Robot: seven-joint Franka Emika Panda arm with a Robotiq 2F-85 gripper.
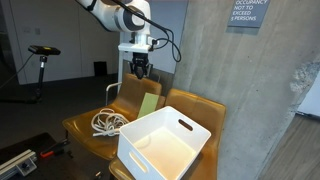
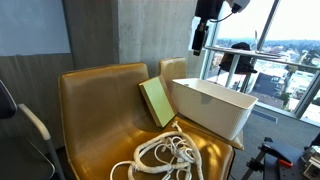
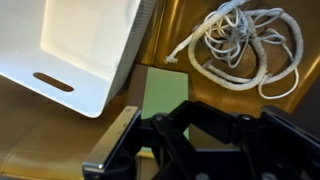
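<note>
High above the brown seats, my black gripper (image 1: 140,72) points down, behind and left of the white box (image 1: 165,142). In exterior view 2 the gripper (image 2: 197,46) hangs above the box's left end (image 2: 214,103). Its fingers are too small and dark there to tell what lies between them. Across the wrist view's lower part, the gripper's black parts show beside a tan-edged strip (image 3: 113,142); whether they grip it is unclear. A green block (image 2: 157,101) leans against a seat back. Pale rope (image 3: 240,40) lies coiled on the seat beside it.
The part of the white box's inside (image 3: 85,25) in the wrist view looks bare. A concrete wall (image 1: 230,80) rises behind the seats. Another chair (image 2: 18,140) stands at the left of exterior view 2. Free air surrounds the raised gripper.
</note>
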